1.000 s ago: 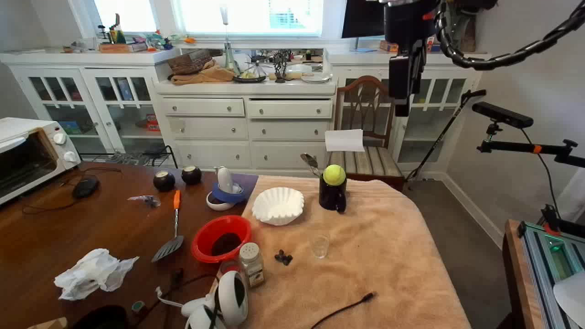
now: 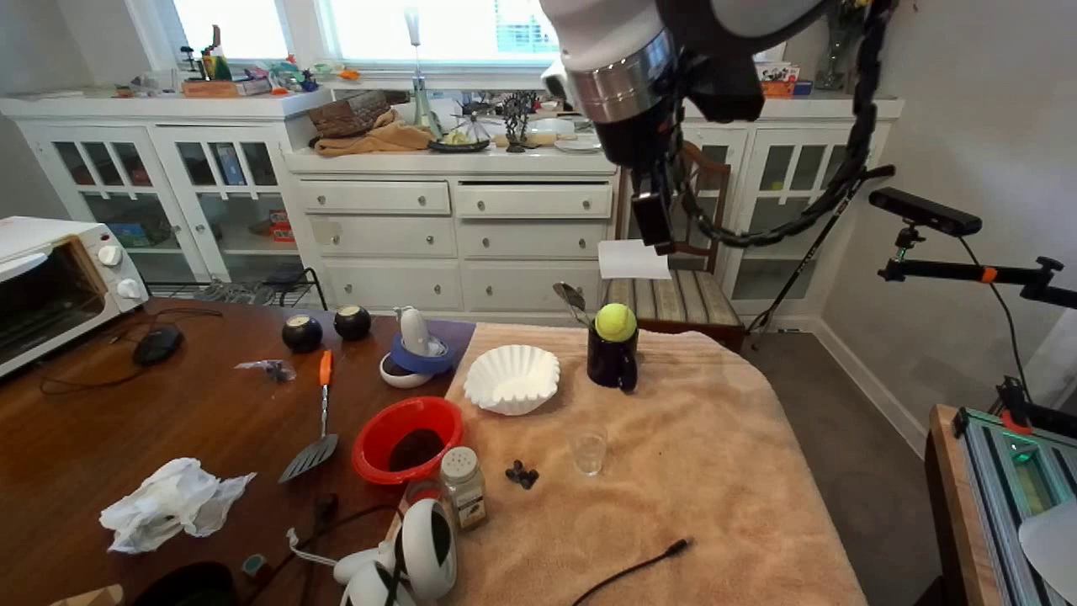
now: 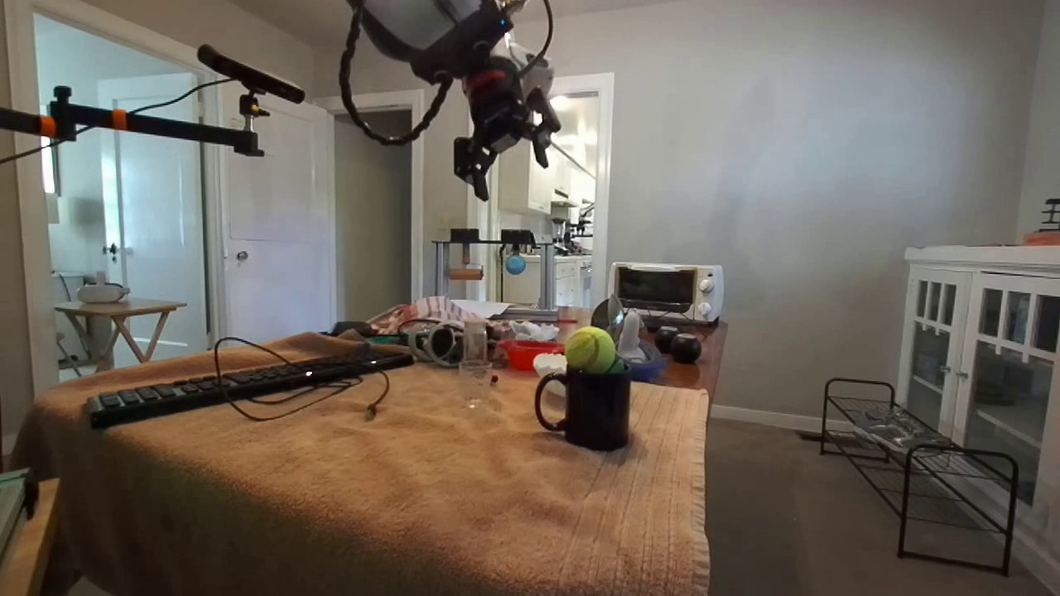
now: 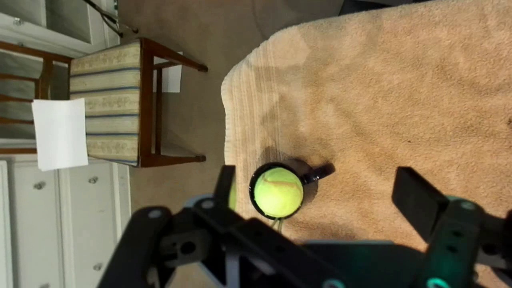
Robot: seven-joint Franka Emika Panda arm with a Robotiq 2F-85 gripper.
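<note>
A black mug [image 2: 608, 362] stands upright near the far edge of the towel-covered table, a yellow-green tennis ball [image 2: 616, 322] resting in its mouth. From above, the wrist view shows the ball [image 4: 278, 192] filling most of the mug's opening, and the mug's handle [image 4: 319, 173] points right. My gripper [image 3: 508, 169] hangs high over the table, apart from everything on it. In the wrist view its fingers [image 4: 416, 204] are spread wide, with nothing held between them; the mug lies far below, nearer the left finger.
Left of the mug are a white fluted bowl [image 2: 511, 380], a clear glass [image 2: 588, 451] and a red bowl [image 2: 405, 440]. Spoons [image 2: 571, 296] rise out of the mug. A keyboard [image 3: 248, 383] with a cable lies on the towel. The towel's right side [image 2: 727, 444] is clear.
The arm has swung left and lower in exterior view 1, and the gripper has tilted. The mug, the ball and the other table items have stayed put.
</note>
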